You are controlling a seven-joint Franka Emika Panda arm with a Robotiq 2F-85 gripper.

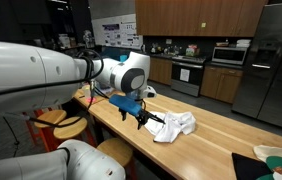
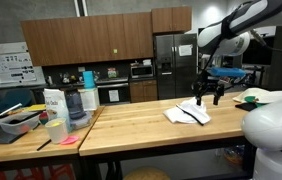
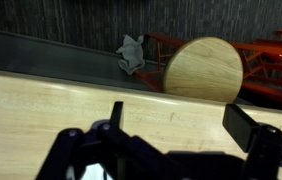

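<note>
A crumpled white cloth [image 1: 179, 124] lies on the wooden table [image 1: 206, 143], beside and beyond my gripper [image 1: 132, 119]. In exterior view 2 the cloth [image 2: 184, 111] spreads below the gripper [image 2: 209, 99], with a thin dark strip across it that I cannot identify. The wrist view has my gripper open over the table's edge, its two dark fingers wide apart and nothing between them. Only a sliver of white shows at the bottom of that view, mostly hidden by the gripper body.
Beside the table edge stand a round wooden stool [image 3: 203, 67] and red-framed seating. A grey rag [image 3: 131, 53] is on the floor. A green-and-white item [image 1: 279, 155] occupies the table's right end. Containers [image 2: 75, 103] crowd the far left in exterior view 2; mid-table is clear.
</note>
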